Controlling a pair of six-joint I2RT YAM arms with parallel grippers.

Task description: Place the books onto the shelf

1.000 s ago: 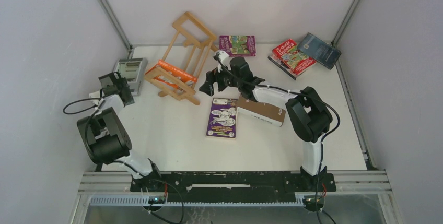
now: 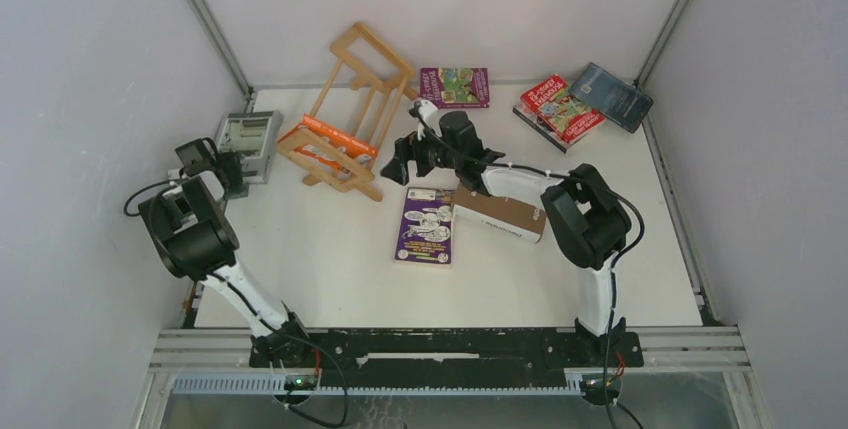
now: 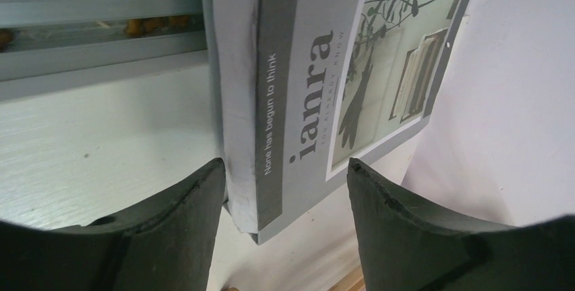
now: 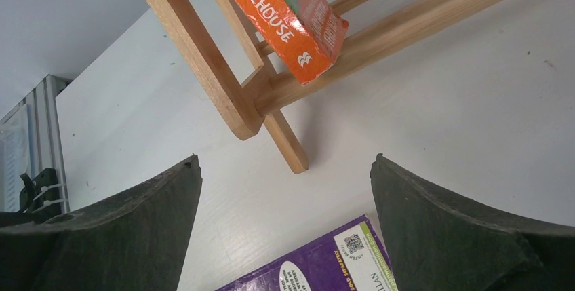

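A grey box file or book (image 3: pixel 305 101) lies at the table's left edge, with my left gripper over its near end, fingers apart on either side of its spine. My right gripper is open above the middle, beside a wooden stand (image 2: pixel 350 177) that holds an orange book (image 4: pixel 285 20). A purple book (image 2: pixel 424 232) lies below the right gripper, and a brown box (image 2: pixel 500 219) is partly under that arm. A purple book (image 2: pixel 455 87) lies at the back; red books (image 2: pixel 560 104) and a dark book (image 2: pixel 615 99) overlap at the back right.
The front left and front right of the white table are clear. Walls and metal rails border the sides and back, close to the left arm.
My left arm has shifted slightly left at the grey box. The right arm and the books look unmoved.
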